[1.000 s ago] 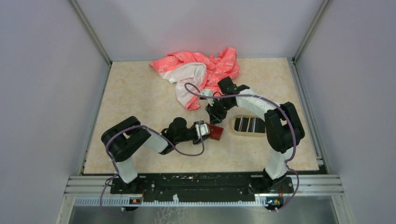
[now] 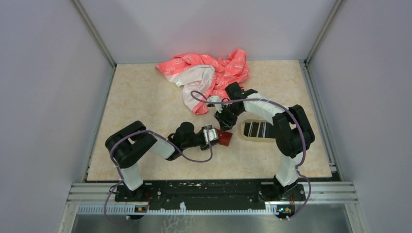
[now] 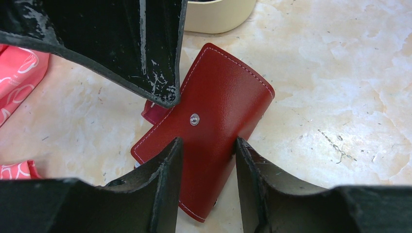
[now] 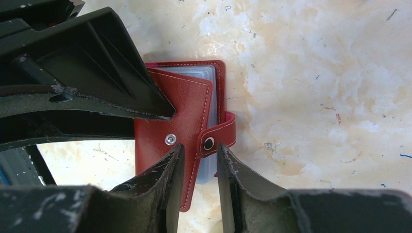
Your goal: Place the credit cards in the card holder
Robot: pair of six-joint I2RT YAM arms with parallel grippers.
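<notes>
The card holder [image 2: 224, 138], dark red leather with a snap stud, lies folded over on the table in front of both grippers. My left gripper is shut on the card holder [image 3: 221, 92] near its fold. In the right wrist view the holder's clear inner sleeves [image 4: 210, 77] show along its open side, and its snap strap [image 4: 217, 138] stands up across them. Around that strap, my right gripper is part open, its fingertips on either side with gaps visible. I cannot make out any loose credit card clearly.
A cream oval tray [image 2: 258, 139] with black and pale strips inside stands to the right, partly beneath the right arm. Crumpled pink cloth [image 2: 209, 73] covers the back middle. Bare table [image 2: 141, 97] lies at the left and front.
My right gripper has shifted slightly toward the front, closer to the holder, and its elbow has moved a little left. The left arm and the holder look still.
</notes>
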